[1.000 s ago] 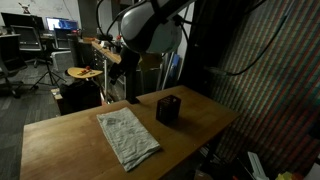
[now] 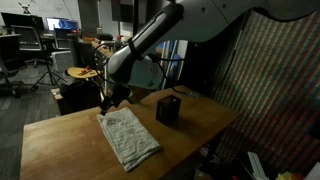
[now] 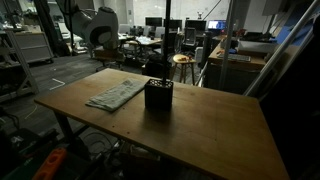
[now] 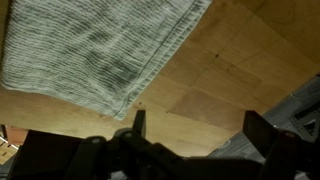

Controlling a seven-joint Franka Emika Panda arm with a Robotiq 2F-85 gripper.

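A light grey cloth [image 2: 128, 138] lies flat on the wooden table, long and slightly crooked. It also shows as a pale strip [image 3: 118, 95] in the second exterior view. My gripper [image 2: 116, 102] hangs above the cloth's far end, pointing down. In the wrist view my gripper stands open, its two dark fingers wide apart with only bare wood seen between them. The cloth [image 4: 85, 55] fills the upper left there, its edge and a corner near the left finger. Nothing is held.
A black mesh box [image 3: 158, 98] stands upright beside the cloth, to its right in the first exterior view. Bare tabletop [image 3: 215, 115] extends on the box's other side. Desks, chairs and monitors fill the room behind.
The arm has come down and shifted slightly, bringing my gripper from above and beyond the table to low over the cloth's far end. The cloth and the box have stayed where they were.
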